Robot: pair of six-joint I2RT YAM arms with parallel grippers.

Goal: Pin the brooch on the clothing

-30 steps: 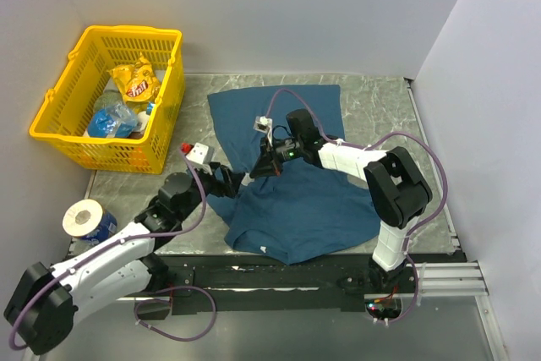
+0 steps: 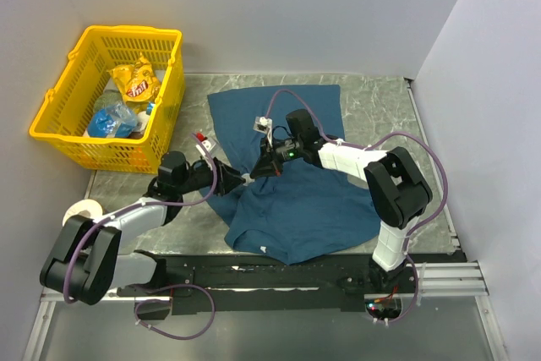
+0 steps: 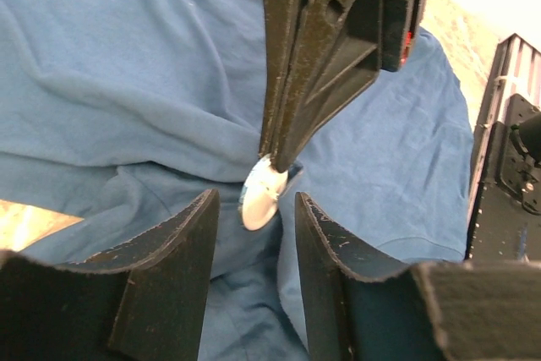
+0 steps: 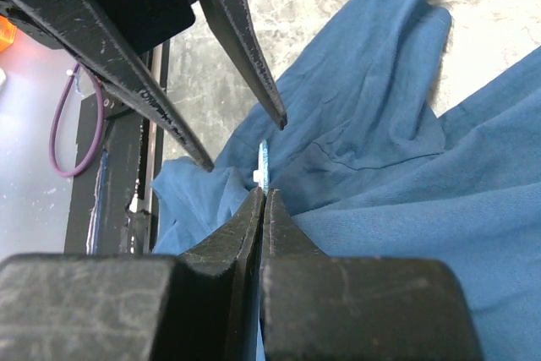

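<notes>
The brooch (image 3: 261, 196) is a small white oval with a shiny face. In the left wrist view it sits at the tips of my right gripper, which is shut on its edge. From the right wrist view only a thin edge of the brooch (image 4: 263, 163) shows beyond the closed fingertips. My left gripper is open, its fingers spread near the brooch without visibly touching it. Blue clothing (image 2: 313, 200) lies rumpled beneath both grippers; whether the pin enters the fabric is hidden.
At the back left stands a yellow basket (image 2: 173, 99) with a yellow bag (image 2: 135, 80) and other packages inside. A roll (image 2: 83, 210) is beside the left arm, partly covered by it. Bare grey tabletop (image 2: 380, 103) shows at the back right.
The left arm has swung and reached inward, its gripper turning and coming closer to the brooch. The right arm and the clothing look the same.
</notes>
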